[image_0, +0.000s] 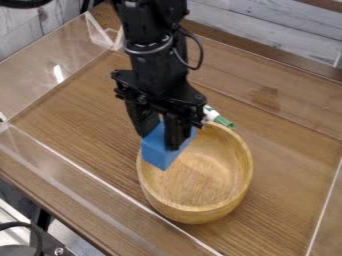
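My gripper (163, 122) is shut on a blue block (163, 150), which it holds over the left part of a round wooden bowl (203, 192). Whether the block touches the bowl I cannot tell. The black arm comes down from the top of the view and hides part of the table behind it.
A green and white object (219, 120) lies just behind the bowl. The wooden table (74, 115) is clear to the left and right. Clear plastic edges run along the left side, and a black cable shows at the lower left.
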